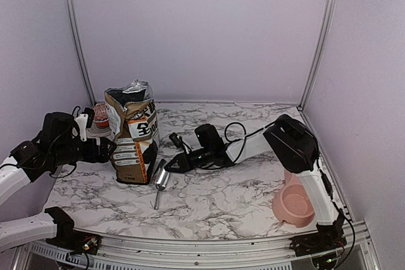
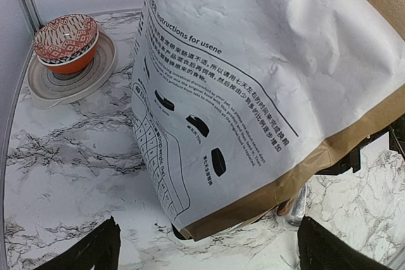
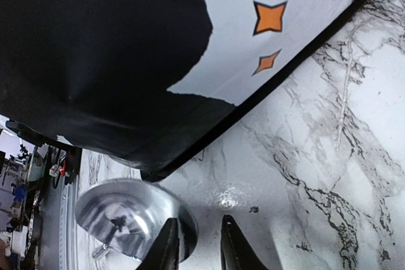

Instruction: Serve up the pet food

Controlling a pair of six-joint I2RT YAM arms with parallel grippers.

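The tall brown-and-white pet food bag (image 1: 136,140) stands upright at the left, its top unfolded. By its front right corner lies a metal scoop (image 1: 162,180), its handle pointing toward the table's front edge. In the right wrist view, my right gripper is part open, its fingers apart, with the left one over the rim of the scoop (image 3: 136,216); whether they touch cannot be told. My left gripper (image 1: 104,149) stands wide open at the bag's left side; the bag (image 2: 253,86) fills much of the left wrist view. A pink pet bowl (image 1: 295,203) sits at the front right.
Behind the bag at the far left, red patterned bowls (image 2: 66,41) rest on a grey plate (image 2: 45,86). The marble table (image 1: 209,213) is clear in the front middle. My right arm reaches across from the right edge, behind the pink bowl.
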